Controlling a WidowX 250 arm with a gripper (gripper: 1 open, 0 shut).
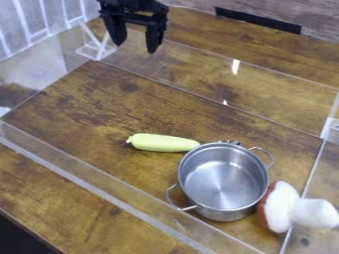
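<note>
The black gripper (134, 36) hangs at the top of the camera view, open, high above the back left of the wooden work area and apart from everything on it. A pale yellow-green elongated vegetable (163, 142) lies near the middle, just left of a steel pot (221, 182) with two handles. The pot looks empty. To its lower right is a single toy mushroom on its side, with a reddish cap and a thick white stem.
Clear plastic walls border the wooden surface (86, 114), with a white bracket (93, 45) at the back left. The middle back and left of the surface are clear.
</note>
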